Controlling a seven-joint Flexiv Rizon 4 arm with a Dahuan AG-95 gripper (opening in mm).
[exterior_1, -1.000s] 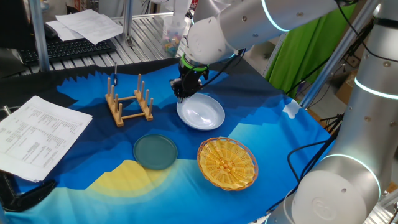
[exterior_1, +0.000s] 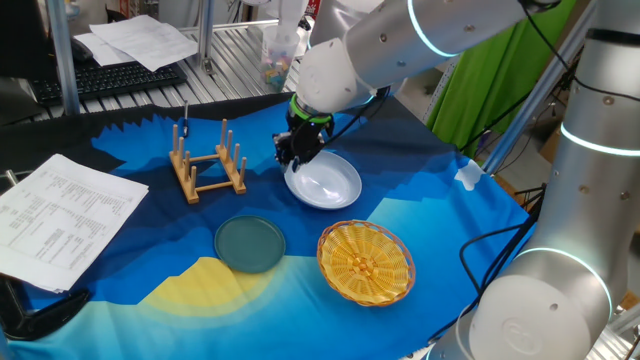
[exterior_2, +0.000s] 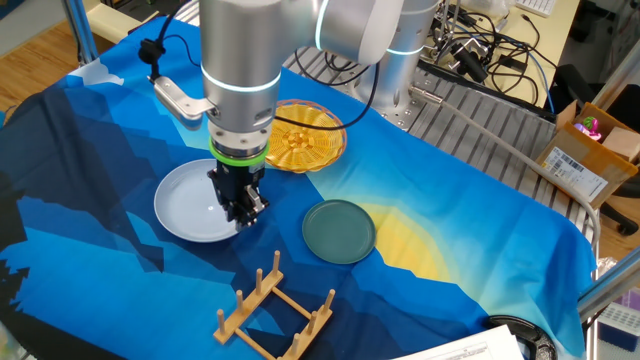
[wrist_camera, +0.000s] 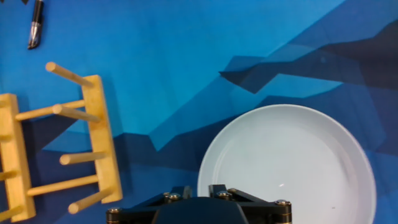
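A white plate (exterior_1: 325, 181) lies flat on the blue cloth; the wrist view shows most of the same plate (wrist_camera: 289, 165) at the lower right. My gripper (exterior_2: 242, 217) points down at the plate's edge on the rack side. In the wrist view its fingertips stand a small gap apart, and the plate's near-side rim shows behind that gap. The gripper looks partly open, and no contact with the rim can be made out. Beside the plate stands a wooden dish rack (exterior_1: 187, 170) with upright pegs, all empty.
A green plate (exterior_1: 250, 244) and a yellow woven basket (exterior_1: 366, 263) lie nearby, both empty. A pen (wrist_camera: 35, 25) lies beyond the rack. Papers (exterior_1: 62, 220) cover the left side of the table. Bare cloth surrounds the white plate's far side.
The arm has shifted very slightly, with the gripper staying at the white plate's edge. The plates, basket and rack have not moved.
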